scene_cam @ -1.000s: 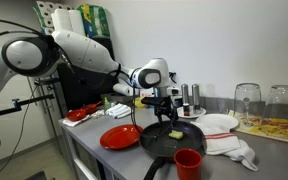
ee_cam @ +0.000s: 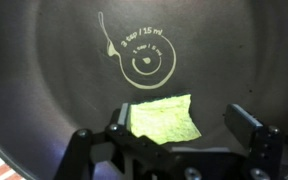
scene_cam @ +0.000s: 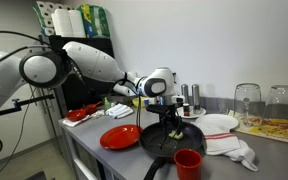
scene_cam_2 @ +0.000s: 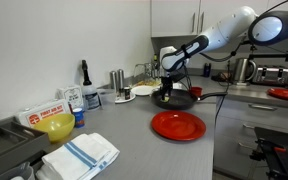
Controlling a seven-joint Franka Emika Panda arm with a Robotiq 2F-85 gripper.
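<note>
A small yellow-green piece (ee_cam: 164,120), perhaps a sponge or cloth, lies flat on the floor of a black pan (ee_cam: 64,75). My gripper stands open above it, one finger to either side in the wrist view. Nothing is held. In exterior view 1 the gripper reaches down into the pan (scene_cam: 150,139), and the yellow-green piece (scene_cam: 176,135) shows partly behind the fingers. Whether the fingertips touch the pan's floor, I cannot tell.
Close by the pan stand a red mug (scene_cam: 188,164) and a red plate (scene_cam: 121,137). A white plate (scene_cam: 217,122) and a white cloth (scene_cam: 224,144) are at its right. Glass jars (scene_cam: 283,107) line the wall. Bare counter (scene_cam_2: 144,150) lies in front of the red plate.
Over the last second my gripper has come down into the pan, over the yellow-green piece, which is now partly covered from view. The pan, mug and plates stay where they were.
</note>
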